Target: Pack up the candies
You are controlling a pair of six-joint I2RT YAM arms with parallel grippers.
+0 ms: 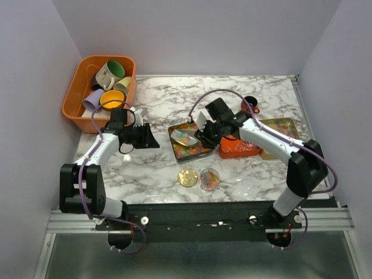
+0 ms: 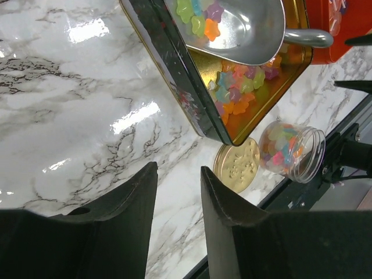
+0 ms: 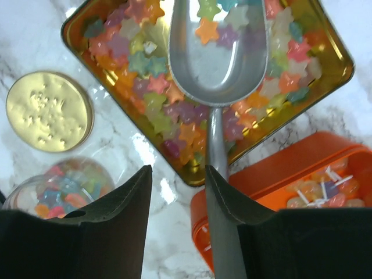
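A metal scoop (image 3: 221, 70) lies in a dark-sided tin (image 2: 218, 132) of star-shaped candies (image 3: 157, 81), several of them in its bowl. Its handle (image 3: 215, 139) points at my right gripper, which is open; the handle's end is close to one fingertip, and contact cannot be made out. Left of the tin, my left gripper hangs open over bare marble, nothing between its fingers. A clear jar (image 1: 209, 179) partly filled with candies stands in front of the tin, uncovered, with a gold lid (image 1: 188, 177) beside it.
Right of the tin is a red-orange container (image 3: 285, 165) of wrapped candies. Farther right lies another tin (image 1: 285, 125), with a dark brown cup (image 1: 250, 104) behind. An orange bin (image 1: 75, 96) of mugs fills the back left. The front left marble is free.
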